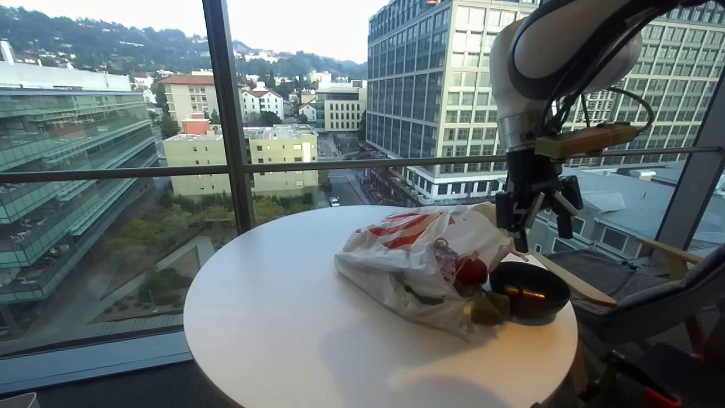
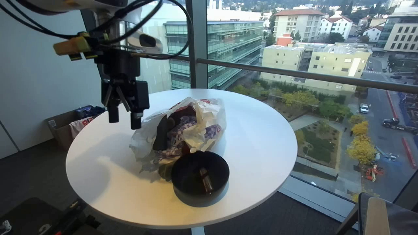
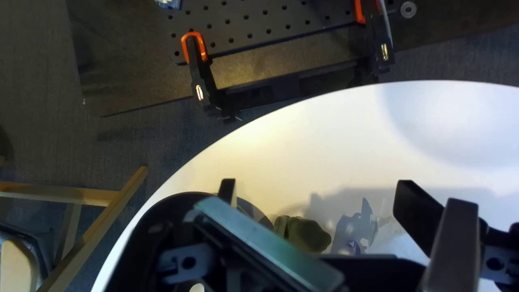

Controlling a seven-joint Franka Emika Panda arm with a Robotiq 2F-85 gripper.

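Note:
A white plastic bag with red print (image 1: 401, 234) lies on its side on the round table, its mouth toward a black bowl (image 1: 537, 289). Through that mouth show patterned purple cloth (image 2: 182, 131), a dark item and, in exterior view 1, a round red thing (image 1: 472, 271). A greenish-brown item (image 3: 306, 234) rests on the table between bag and bowl. Inside the bowl (image 2: 184, 168) lies one small, shiny, brownish object (image 2: 205, 180). My gripper (image 2: 124, 124) hangs open above the table near the bag, its fingers apart and empty.
The white table (image 1: 272, 326) is bare on its left in exterior view 1. A chair (image 1: 632, 292) stands close to the bowl's side. Clamps (image 3: 199, 73) stick out from a dark bench near the table edge. Windows surround the table.

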